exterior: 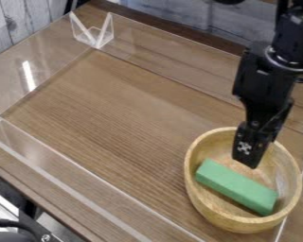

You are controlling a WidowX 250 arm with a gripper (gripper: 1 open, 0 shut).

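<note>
A green block (234,187) lies inside a round tan bowl (207,210) at the lower right of the table. My black gripper (253,143) hangs over the back part of the bowl, above and behind the block, with its fingers apart and no object visible between them.
The wooden table (103,123) is clear across its middle and left. A clear V-shaped plastic piece (94,30) stands at the upper left. The table's edge runs along the lower left.
</note>
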